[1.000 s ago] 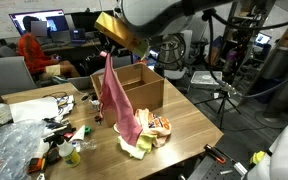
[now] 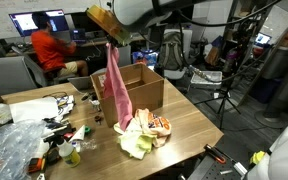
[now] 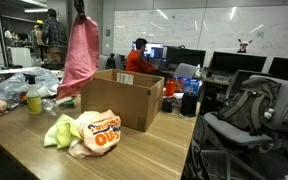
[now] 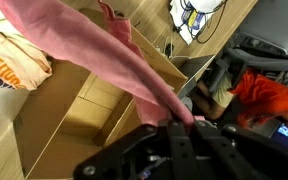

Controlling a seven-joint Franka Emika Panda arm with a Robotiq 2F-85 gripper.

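Note:
A long pink cloth hangs from my gripper, which is shut on its upper end high above the table. In the second exterior view the pink cloth dangles beside the open cardboard box, at its left. From the wrist view, the pink cloth stretches from between my fingers across the box opening. On the table in front of the box lie a yellow cloth and a white cloth with orange print, touching each other.
Clear plastic wrap, a yellow-labelled bottle and several small items crowd the table's left side. The table's right front is bare. A person in red sits behind the table.
My gripper has moved sideways, drawing the pink cloth along. Its lower end now hangs more to the left than a second ago.

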